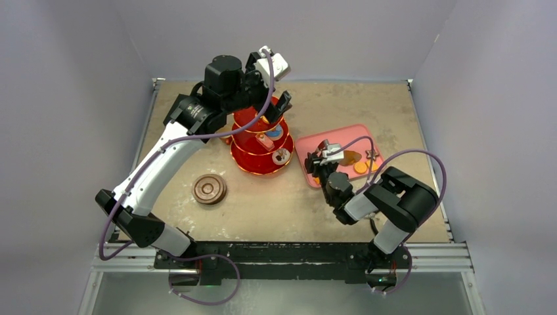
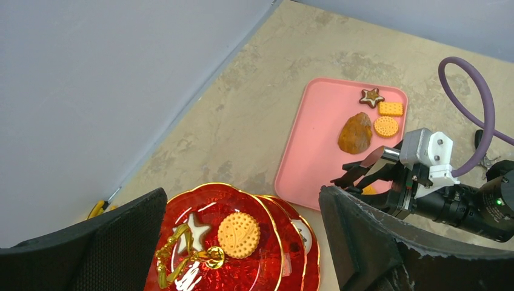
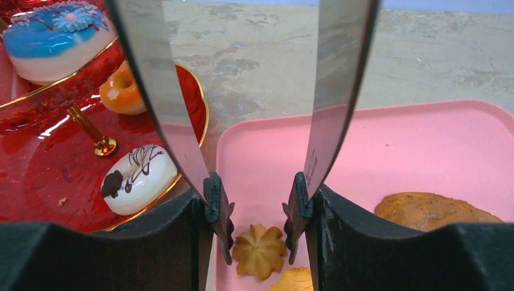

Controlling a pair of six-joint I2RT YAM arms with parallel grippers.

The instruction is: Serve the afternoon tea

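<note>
On the pink tray (image 3: 418,130), a flower-shaped cookie (image 3: 259,251) lies near the left edge. The right gripper is low over it, its fingers partly open on either side of the cookie, small gaps still showing. Above the red tiered stand (image 1: 253,161), my left gripper is open and empty. On the stand's top tier are a round biscuit (image 2: 239,235) and a star cookie (image 2: 200,232). Lower down sit a blue-iced donut (image 3: 54,42), a white-iced donut (image 3: 139,180) and a small orange donut (image 3: 123,91).
A brown croissant-like pastry (image 2: 355,133), a star cookie (image 2: 371,97), a rectangular biscuit (image 2: 391,109) and a round biscuit (image 2: 386,127) share the tray. A brown round lid or pot (image 1: 209,189) stands left of the stand. The front middle of the table is clear.
</note>
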